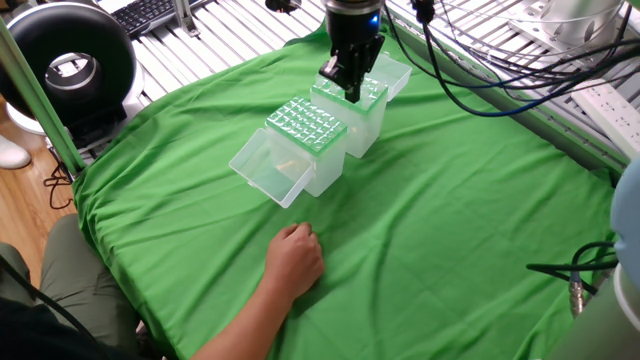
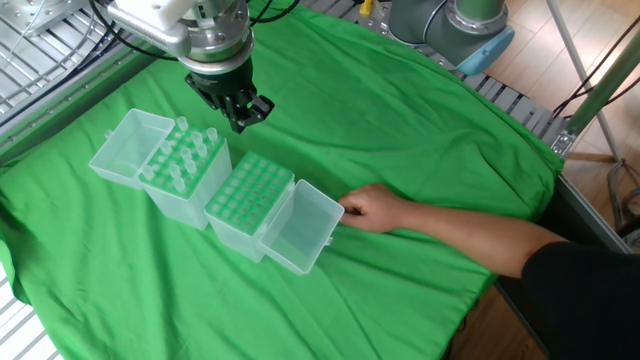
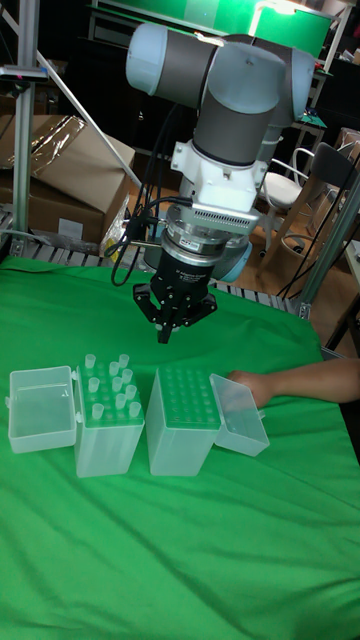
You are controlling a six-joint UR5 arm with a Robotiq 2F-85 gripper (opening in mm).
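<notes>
Two translucent boxes with green perforated tops stand side by side on the green cloth. Several clear tubes stick up from the top of the tube box. No tubes stand up from the other box, whose rows of holes show. My black gripper hangs above and behind the boxes, apart from them. In exterior view 1 the gripper overlaps the tube box and hides part of its top. Its fingers appear closed, seen at a slant, and nothing shows between them.
Each box's hinged lid hangs outward: one lid beside the tube box, another lid beside the other. A person's hand rests on the cloth near that second lid. Cloth in front of the boxes is clear.
</notes>
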